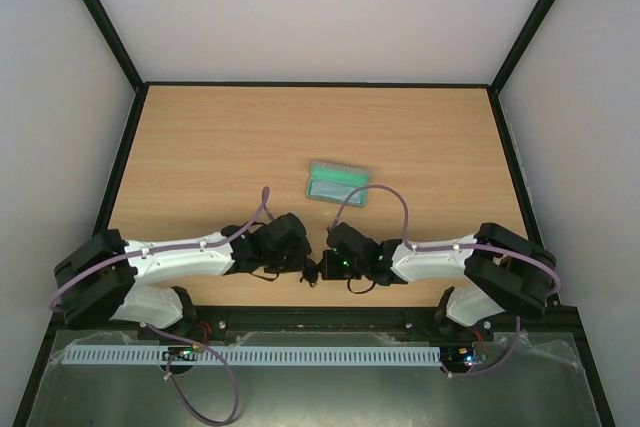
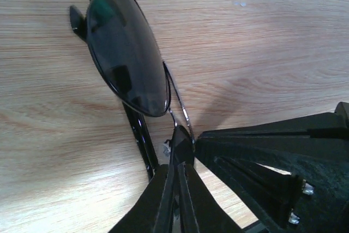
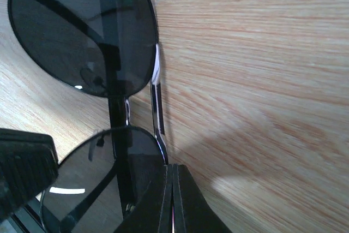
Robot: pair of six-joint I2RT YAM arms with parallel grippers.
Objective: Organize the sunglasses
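Note:
The black sunglasses (image 2: 128,50) stand on the wood between my two grippers, arms folded. In the top view only a small dark bit of the sunglasses (image 1: 311,275) shows; the arms hide the rest. My left gripper reaches one lens, its fingertips overlapping that lens's dark edge. Dark on dark, I cannot tell whether they clasp it. My right gripper is shut with the rim of the nearer lens between its fingers. Beside its tips, on the left in the right wrist view, lies the nearer lens, its rim right at the fingertips; the other lens is farther up.
A teal-green case (image 1: 340,176) sits beyond the arms, near the table's middle. Bare wooden tabletop (image 1: 220,147) spreads around and behind it. The two grippers are very close together, and the table's front edge is just below them.

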